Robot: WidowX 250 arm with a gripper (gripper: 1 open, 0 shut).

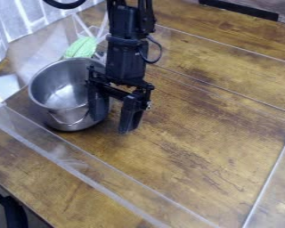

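Observation:
A shiny steel pot [60, 89] sits on the wooden table at the left, tilted or resting at an angle that I cannot fully tell. My black gripper [118, 111] is low at the pot's right side, overlapping its rim and wall in the view. Its fingertips are dark and crowded together with the pot, so whether they are shut on it or open is unclear.
A pale green item [81, 50] lies behind the pot, and a white object [3, 86] is at the left edge. Clear plastic edges border the work area. The wooden table [205, 142] is bare to the right and front.

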